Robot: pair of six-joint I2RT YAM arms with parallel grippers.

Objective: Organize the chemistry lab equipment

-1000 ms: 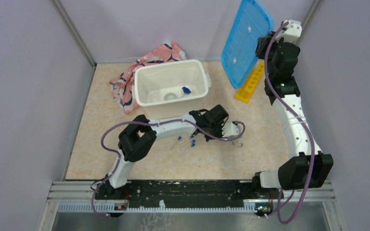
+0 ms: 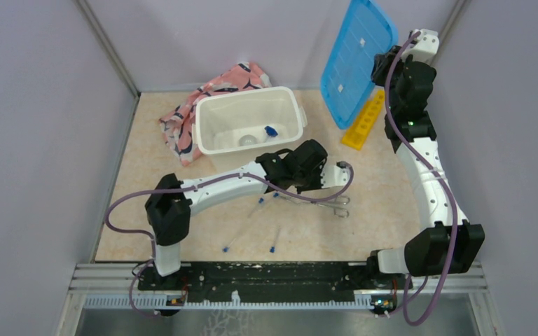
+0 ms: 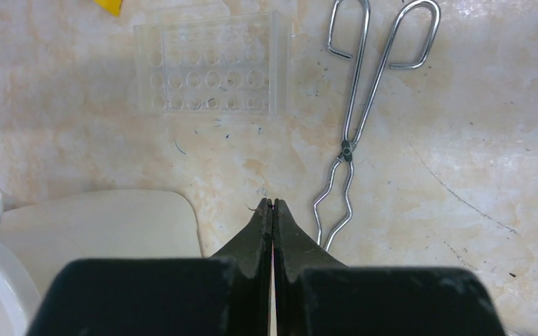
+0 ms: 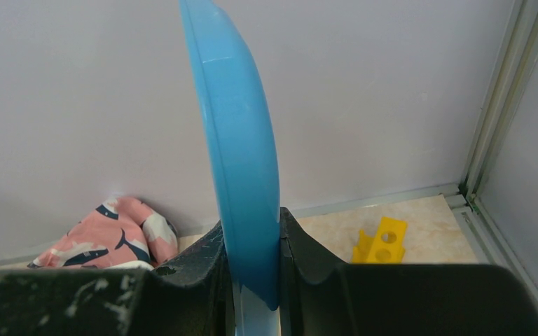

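Observation:
Metal crucible tongs (image 3: 347, 150) lie flat on the table, loops pointing away in the left wrist view. My left gripper is shut with nothing between its fingers, left of the tongs' wavy tips and above the table. Beyond it stands a clear tube rack (image 3: 210, 66). In the top view the arm covers the rack; the tongs' loops (image 2: 341, 213) show past the wrist. Thin blue-capped sticks (image 2: 272, 249) lie spread on the table. My right gripper is shut on the blue lid (image 4: 242, 133), held up on edge beside the white bin (image 2: 203, 129).
Inside the bin are a blue item (image 2: 271, 131) and a round clear piece (image 2: 247, 140). A patterned pink cloth (image 2: 182, 126) lies behind and left of it. The yellow rack (image 2: 357, 134) sits partly under the lid. Table room is free at front right and front left.
The fingers of my left gripper closed at the metal crucible tongs but did not catch them. My left gripper has drawn back from the tongs. Two blue-capped sticks now lie farther toward the front. The right arm is unmoved.

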